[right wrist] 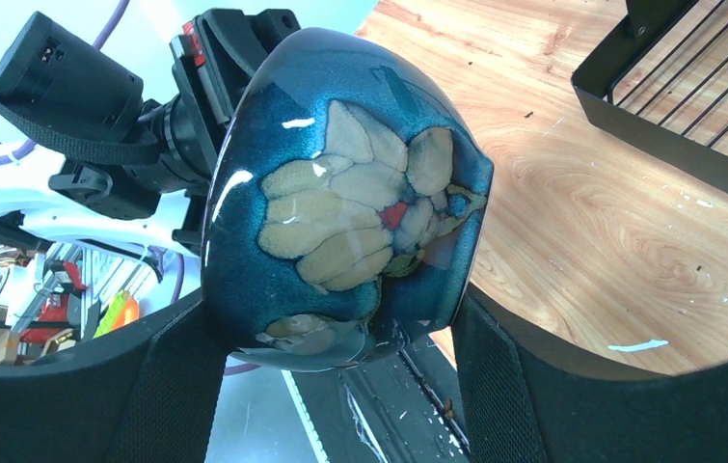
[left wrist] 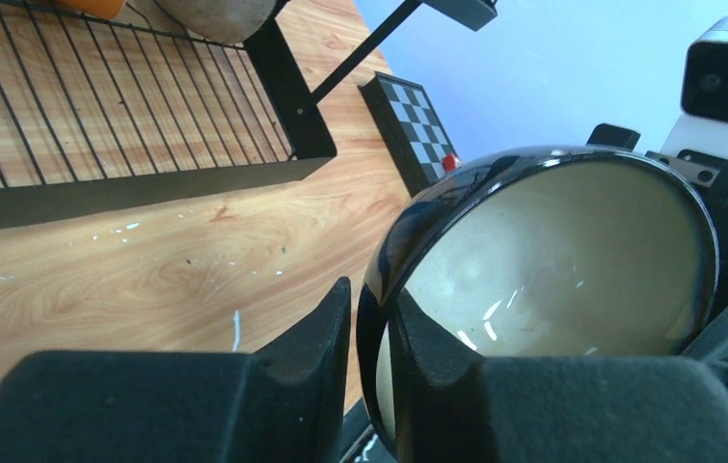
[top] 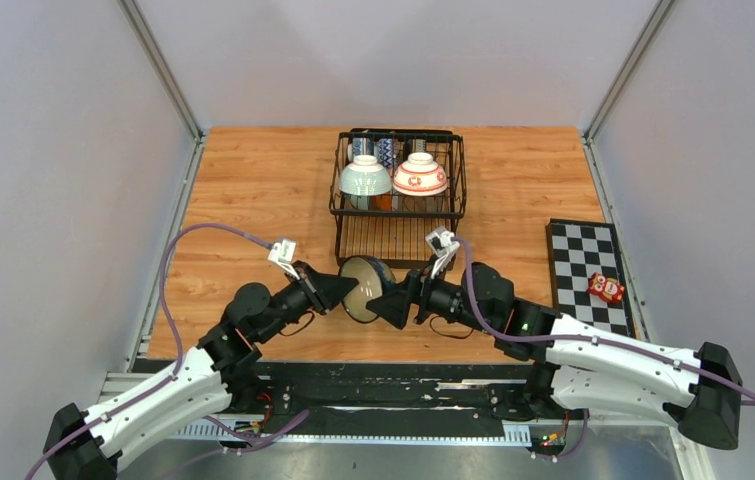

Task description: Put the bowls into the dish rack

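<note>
A blue bowl with a cream inside (top: 363,278) is held on its side between both arms, in front of the dish rack (top: 395,262). My left gripper is shut on its rim. My right gripper surrounds the bowl's lower part, a finger at each side; whether both press on it I cannot tell. On the rack's upper level sit a celadon bowl (top: 364,178) and a red-patterned bowl (top: 420,179), both upside down, with cups below or behind them.
A checkered board (top: 583,250) with a small red packet (top: 605,289) lies at the right edge. Wood table (top: 253,180) is clear left and right of the rack.
</note>
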